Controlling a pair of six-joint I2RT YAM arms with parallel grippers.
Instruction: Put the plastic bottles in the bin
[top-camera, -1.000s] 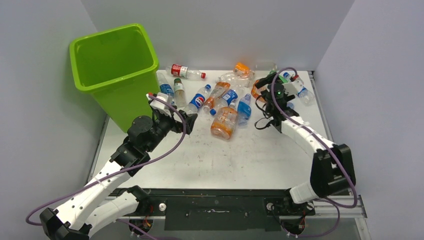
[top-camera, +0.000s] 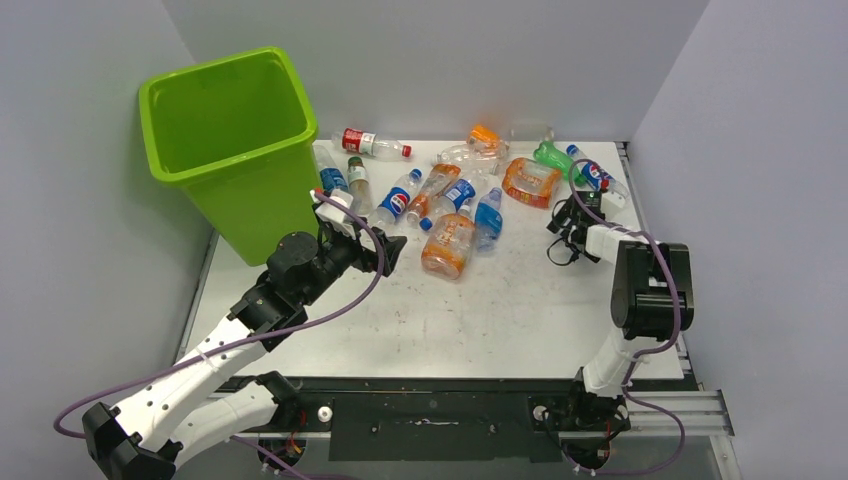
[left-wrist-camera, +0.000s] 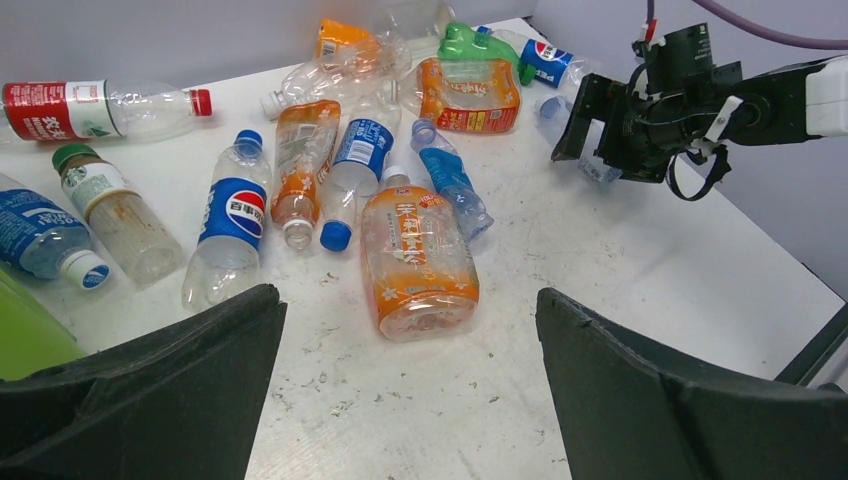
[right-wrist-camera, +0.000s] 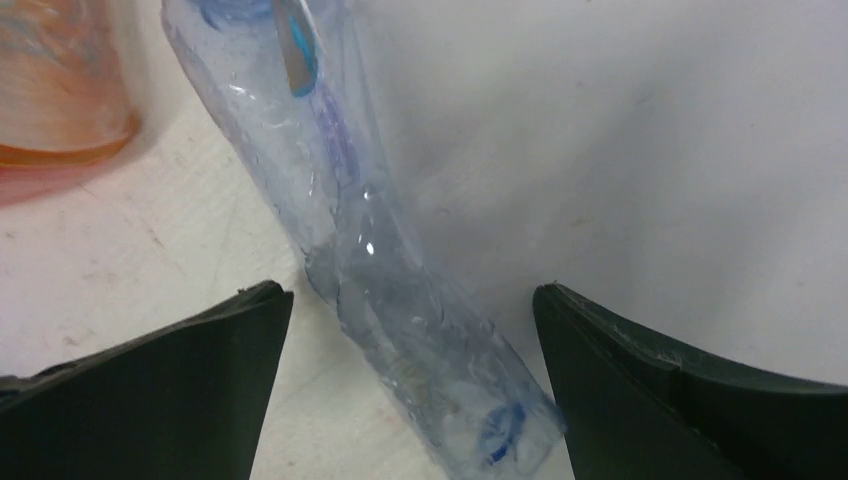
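Note:
Several plastic bottles lie across the back of the white table, among them a large orange-labelled bottle (left-wrist-camera: 415, 255), a Pepsi bottle (left-wrist-camera: 232, 215) and a red-labelled bottle (top-camera: 365, 143). The tall green bin (top-camera: 230, 140) stands at the back left. My left gripper hangs open over the table, the bottles beyond its fingers and nothing between them. At the right, my right gripper is low and open around a clear crumpled bottle (right-wrist-camera: 385, 270), which lies slantwise between the fingers. In the top view the arm hides most of that bottle.
The table's front half (top-camera: 450, 330) is bare. Close to my right gripper lie an orange-labelled bottle (top-camera: 531, 182), a green bottle (top-camera: 552, 157) and another Pepsi bottle (top-camera: 595, 175). Walls enclose the back and sides.
My right gripper has moved to the right and come down, uncovering the orange and green bottles. The left arm has shifted slightly to the right. The bottles in view look unmoved.

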